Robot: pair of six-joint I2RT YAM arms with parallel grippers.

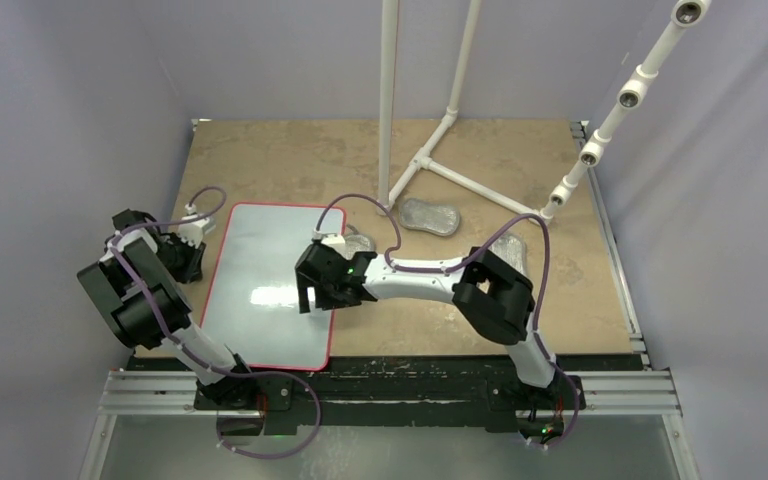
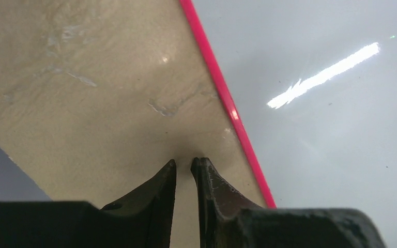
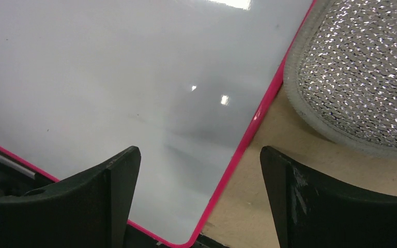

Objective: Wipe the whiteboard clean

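Note:
The whiteboard (image 1: 260, 250), pink-rimmed, lies on the left of the table; a bright glare patch crosses it. Only tiny specks show on its surface in the left wrist view, no clear writing. My left gripper (image 1: 196, 278) stands just outside the board's left edge. Its fingertips (image 2: 171, 170) are close together with nothing visible between them. Over the board's right part is my right gripper (image 1: 310, 300), its fingers (image 3: 121, 181) wide apart and the gap empty. No eraser can be made out.
A grey textured pad (image 3: 364, 72) lies right against the board's right rim. Two similar pads, one at the back (image 1: 429, 216) and another pad (image 1: 509, 253) partly behind the right arm, rest farther right. White pipes (image 1: 422, 162) stand at the back.

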